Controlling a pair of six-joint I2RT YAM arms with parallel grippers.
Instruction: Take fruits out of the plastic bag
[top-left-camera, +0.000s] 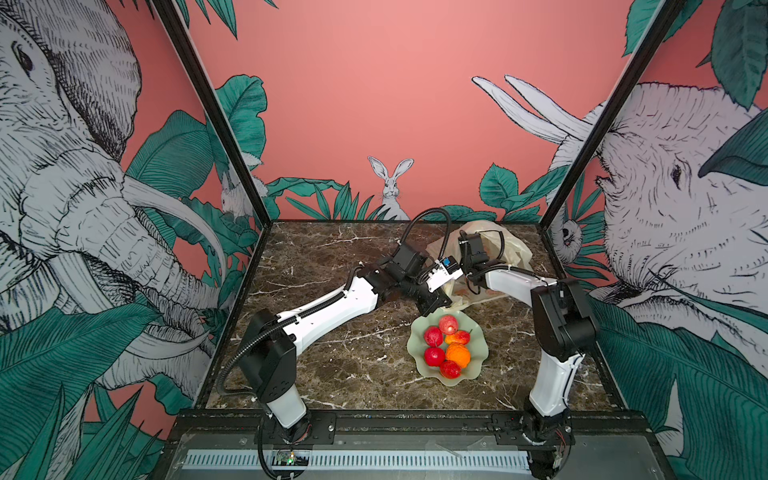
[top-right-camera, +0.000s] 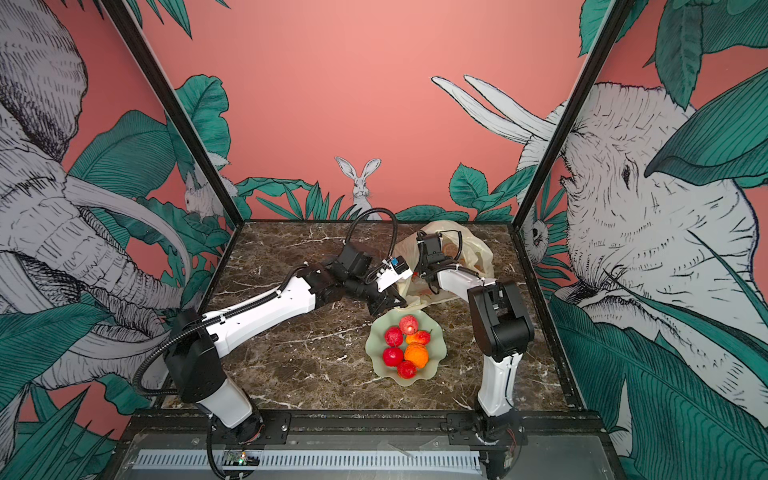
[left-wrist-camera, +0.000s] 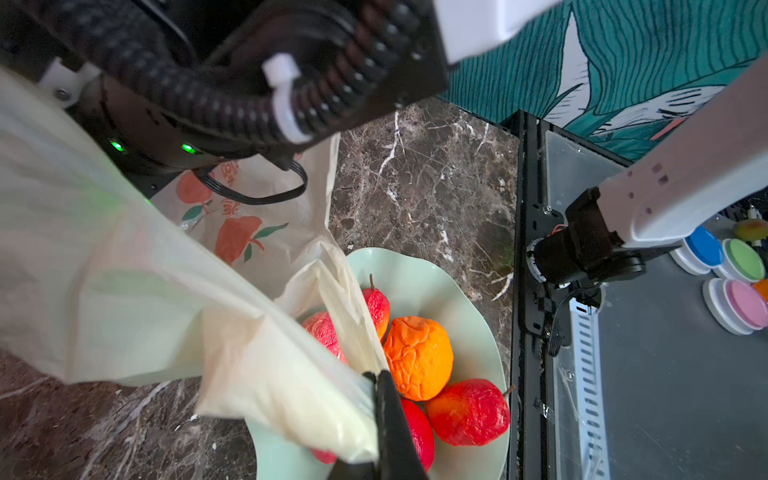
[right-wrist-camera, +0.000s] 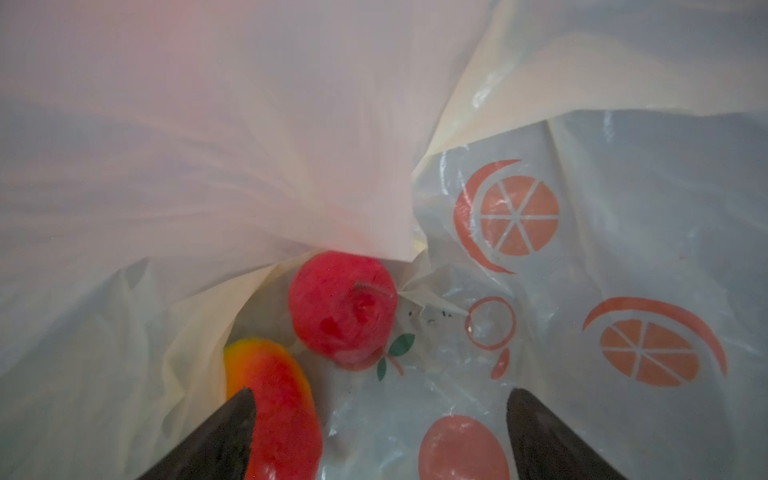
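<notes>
The cream plastic bag (top-left-camera: 512, 244) lies at the back right, printed with fruit. My left gripper is shut on its edge, pulling the plastic up above the pale green bowl (top-left-camera: 420, 360). My right gripper is open inside the bag, fingers apart, facing a red round fruit (right-wrist-camera: 340, 308) and an elongated red-yellow fruit (right-wrist-camera: 272, 408). The bowl holds several fruits, including an orange (left-wrist-camera: 416, 360) and red ones (left-wrist-camera: 468, 412). The bag and arms hide the right fingertips in both top views.
The marble tabletop (top-left-camera: 336, 360) is clear at the left and front left. Panels stand at the back and sides, and a dark rail runs along the front. Both arms meet closely at the bag's opening.
</notes>
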